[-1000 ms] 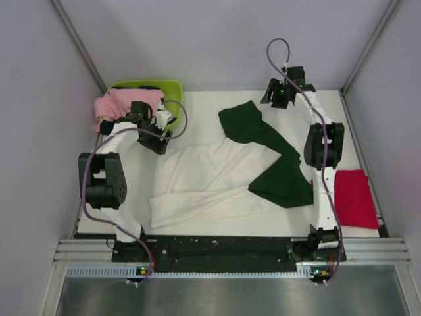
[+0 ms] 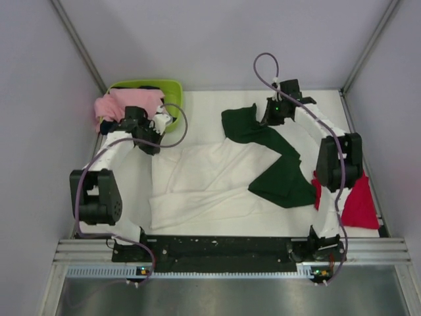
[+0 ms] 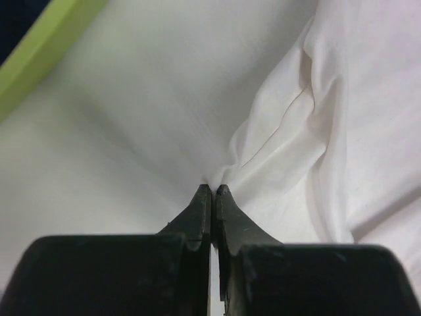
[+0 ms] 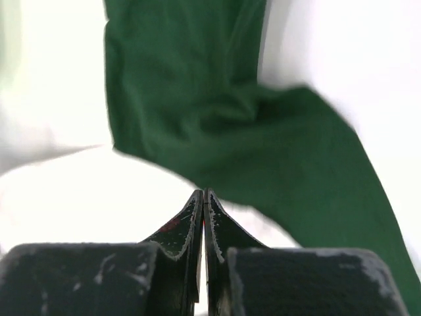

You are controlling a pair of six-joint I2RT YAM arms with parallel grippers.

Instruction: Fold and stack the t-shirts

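Note:
The white t-shirt (image 2: 217,174) lies spread over the middle of the table, with loose folds. At its upper left corner my left gripper (image 2: 154,150) is shut; the left wrist view shows a gathered white fold (image 3: 283,145) running into its fingertips (image 3: 205,192). A dark green t-shirt (image 2: 240,125) lies rumpled at the back and right, partly covered by the white one. Over its back part my right gripper (image 2: 264,122) is shut. In the right wrist view its tips show nothing between them, in front of the green cloth (image 4: 197,131).
A green basket (image 2: 172,92) at the back left holds pink and dark cloths (image 2: 125,102). A red cloth (image 2: 358,201) lies at the front right, partly beneath my right arm. Bare table shows between basket and green shirt.
My right gripper moved toward the front; the green cloth shifted slightly. Its fingers closed at the back part of the green t-shirt but caught none of it. The left gripper shut at the white corner and drew a little left.

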